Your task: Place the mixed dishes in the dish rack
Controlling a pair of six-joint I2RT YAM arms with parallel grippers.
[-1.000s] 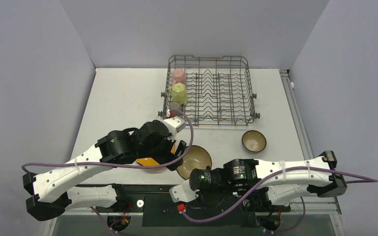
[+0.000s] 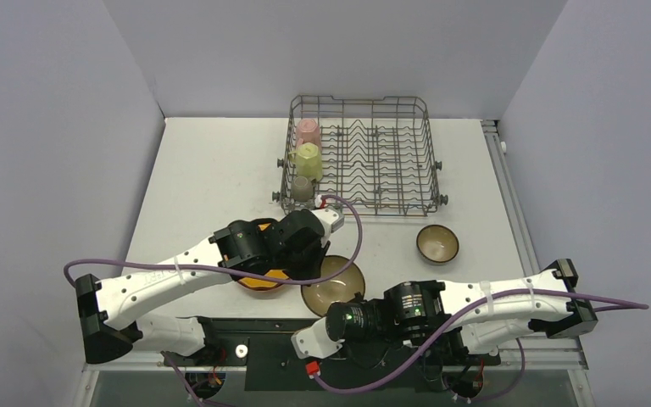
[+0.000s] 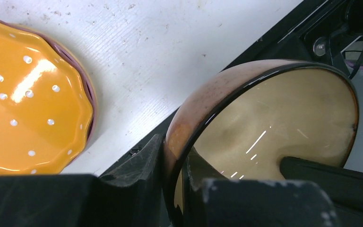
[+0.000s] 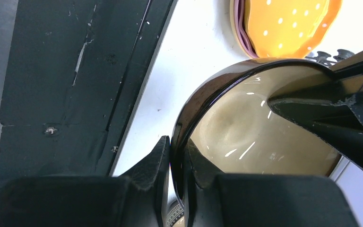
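Both grippers hold one brown bowl (image 2: 336, 284), raised near the table's front edge. In the left wrist view, my left gripper is shut on the bowl's dark rim, one finger outside and one inside. The right wrist view shows my right gripper likewise shut across that bowl's rim. Behind them stands the dish rack (image 2: 390, 161), with a pink cup (image 2: 308, 131), a green cup (image 2: 308, 160) and a grey cup (image 2: 302, 188) along its left side. In the top view my arms hide the fingertips.
An orange dotted plate (image 3: 28, 104), stacked on other dishes, lies left of the held bowl, partly under my left arm. A smaller brown bowl (image 2: 437, 243) sits right of centre, in front of the rack. The rack's middle and right tines are empty.
The left arm has moved right, bringing its gripper to the bowl's rim. The bowl has shifted slightly toward the front. My right arm has hardly moved.
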